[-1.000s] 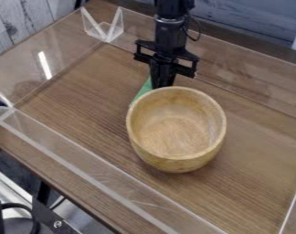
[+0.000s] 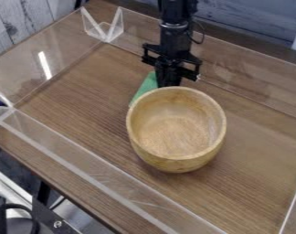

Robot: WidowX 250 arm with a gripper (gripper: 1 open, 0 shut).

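Note:
The black robot gripper [image 2: 173,71] reaches down from the top centre of the camera view, just behind a large wooden bowl [image 2: 175,129]. Its fingertips are small and dark, and I cannot make out whether anything is between them. A green object [image 2: 145,88] lies on the wooden surface under and left of the gripper, partly hidden by the bowl and gripper.
The wooden table [image 2: 68,119] is mostly clear to the left and right. A clear angular object [image 2: 103,26] stands at the back left. Dark cables [image 2: 19,218] show at the bottom left corner.
The gripper and its arm have shifted slightly over the last second, staying just behind the bowl. The bowl looks essentially unmoved.

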